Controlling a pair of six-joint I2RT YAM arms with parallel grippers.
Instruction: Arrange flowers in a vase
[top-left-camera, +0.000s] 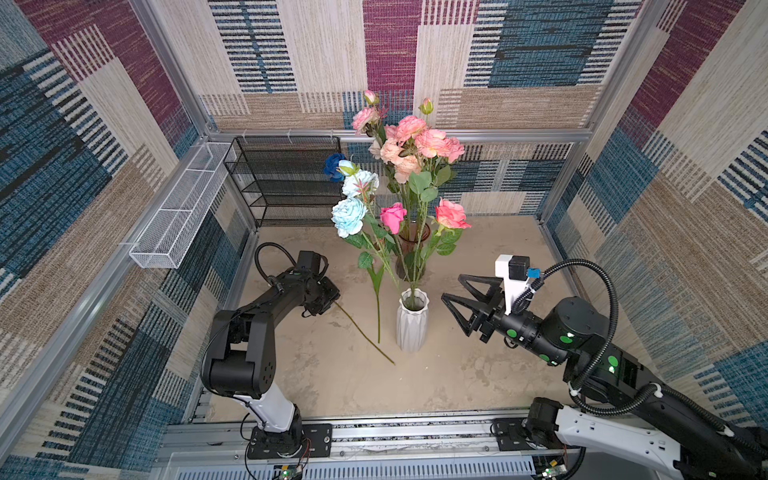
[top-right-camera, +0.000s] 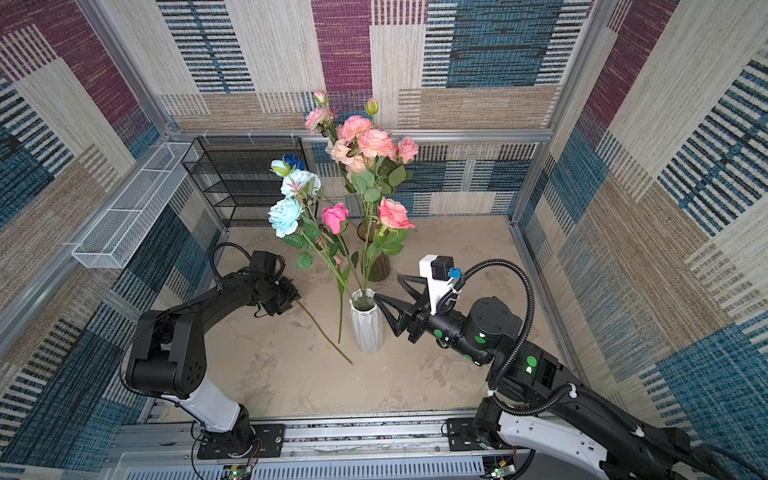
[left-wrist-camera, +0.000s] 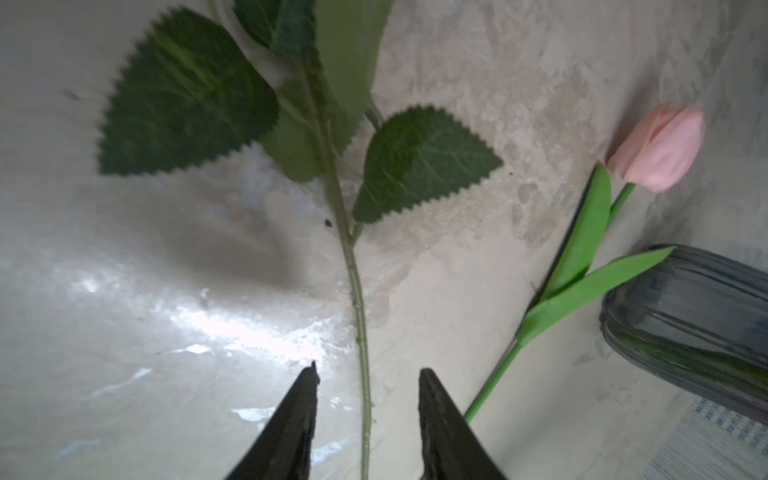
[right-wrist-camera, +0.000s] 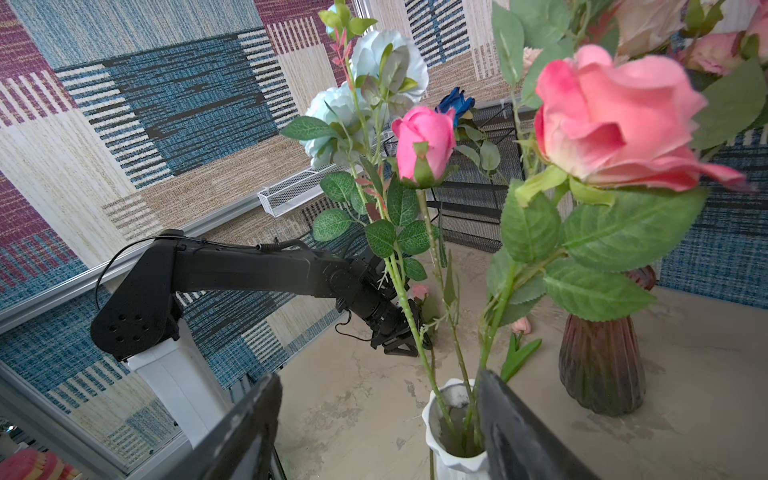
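Note:
The white vase (top-left-camera: 412, 328) holds light blue roses (top-left-camera: 349, 216), a pink bud (right-wrist-camera: 424, 140) and a coral rose (right-wrist-camera: 608, 120). Left of it my left gripper hovers low over a leafy stem (left-wrist-camera: 356, 296) lying on the table, its fingers parted with the stem seen between and beneath them. A pink tulip (left-wrist-camera: 656, 148) lies beside that stem. My right gripper is open just right of the white vase, with nothing held; the vase shows beyond its fingers.
Behind stands a brown glass vase (right-wrist-camera: 600, 368) full of pink roses. A black wire rack (top-left-camera: 280, 168) is at the back left, a white wire basket (top-left-camera: 176, 208) on the left rail. The table's front is mostly clear.

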